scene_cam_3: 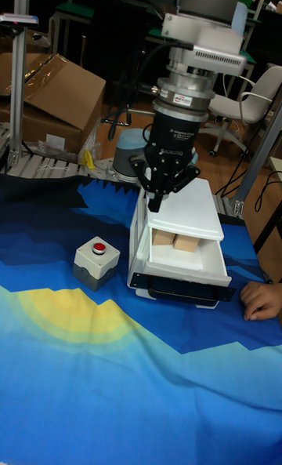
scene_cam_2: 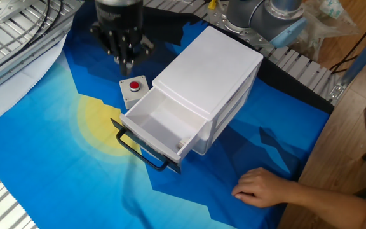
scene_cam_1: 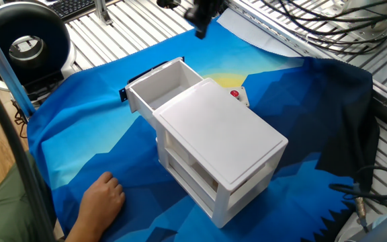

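A white cabinet (scene_cam_1: 224,131) stands on the blue cloth with its top drawer (scene_cam_2: 165,121) pulled out. The drawer front carries a black handle (scene_cam_2: 138,149). Two light wooden blocks (scene_cam_3: 185,244) show inside toward the back of the drawer in exterior view 3; the other views do not show them clearly. Beside the cabinet sits a grey box with a red button (scene_cam_3: 99,248). My gripper (scene_cam_2: 126,65) hangs in the air, pointing down, apart from cabinet and button box. Its fingertips (scene_cam_3: 155,204) look close together, with nothing visible between them.
A person's hand (scene_cam_2: 259,187) rests on the cloth at the cabinet's side. Cables (scene_cam_1: 334,27) run along the table's edge. Open cloth (scene_cam_3: 100,381) lies in front of the drawer and button box.
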